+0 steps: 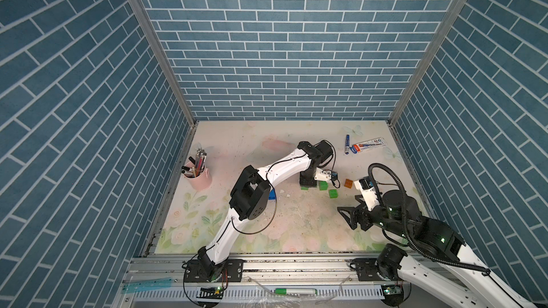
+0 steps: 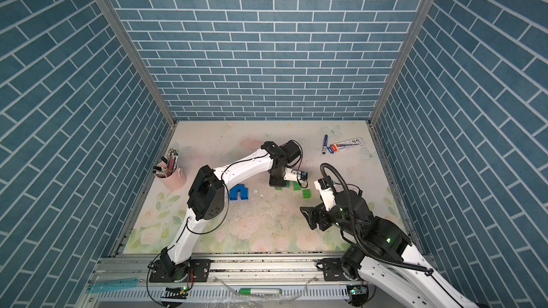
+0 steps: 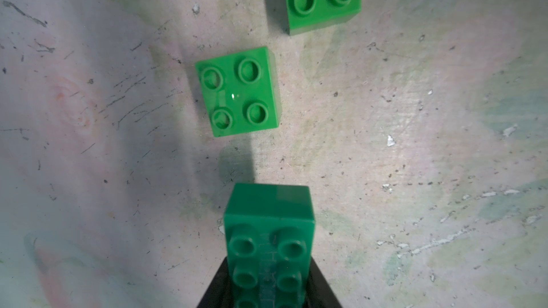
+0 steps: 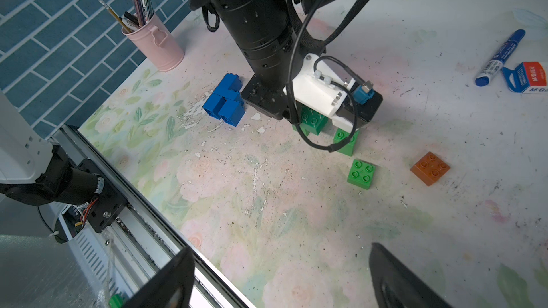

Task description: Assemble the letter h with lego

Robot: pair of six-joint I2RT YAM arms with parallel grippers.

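Observation:
My left gripper [image 1: 314,179] is shut on a dark green brick [image 3: 268,205], its studs facing the wrist camera, held above two lighter green bricks [image 3: 237,88] on the table. Another green brick [image 2: 306,193] lies nearer the front; an orange brick [image 4: 429,168] sits to its right. Joined blue bricks [image 2: 238,188] lie left of the left gripper, partly hidden in the top left view. My right gripper [image 2: 314,216] hangs open at the front right, nothing between its fingers.
A pink cup [image 4: 159,51] of pens stands at the left, a blue marker [image 1: 347,144] and a packet [image 1: 368,145] at the back right. The table [image 1: 268,233] is clear at the front middle.

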